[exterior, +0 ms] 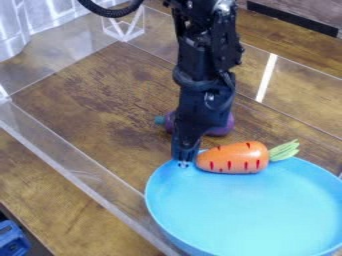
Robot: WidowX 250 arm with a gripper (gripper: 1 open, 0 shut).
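My gripper [186, 158] points down at the back left rim of a light blue plate [247, 220], its tip just left of an orange toy carrot [234, 157] with a green top, which lies in the back of the plate. The fingers look closed, with nothing visible between them. A purple toy [164, 122], probably an eggplant, lies on the wooden surface behind the gripper, partly hidden by it.
The wooden table [80, 110] is clear on the left and at the back right, with clear plastic edges around it. A blue object [8, 238] sits at the lower left corner.
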